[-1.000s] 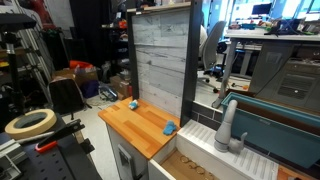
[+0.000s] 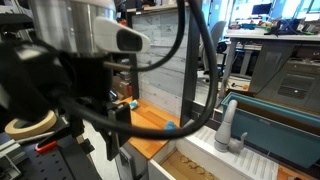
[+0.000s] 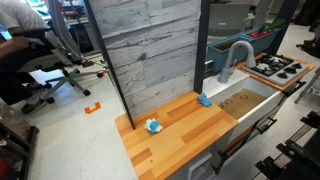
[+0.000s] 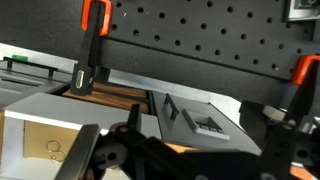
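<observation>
My gripper is open in the wrist view, its dark fingers (image 4: 128,140) well apart with nothing visible between them. Below it show the grey cabinet front and part of an open drawer (image 4: 45,145), with small ring-like shapes inside. In exterior view 1 the arm (image 2: 85,75) looms dark and blurred near the camera, covering much of the left side. One blue item (image 2: 170,127) lies on the wooden counter (image 2: 145,128) beside the drawer. Farther back on that wood sits a blue-and-white item (image 3: 153,126).
A grey faucet (image 2: 230,125) rises behind the drawer, with a teal basin (image 2: 265,125) beyond it. The stovetop (image 3: 275,68) stands to its right. A tall whitish wood panel (image 3: 160,60) backs the counter. Bare wood lies between the two blue items.
The arm has come into exterior view 1 from the upper left, lowering and growing larger until it hides part of the counter. The blue items and drawer have not moved.
</observation>
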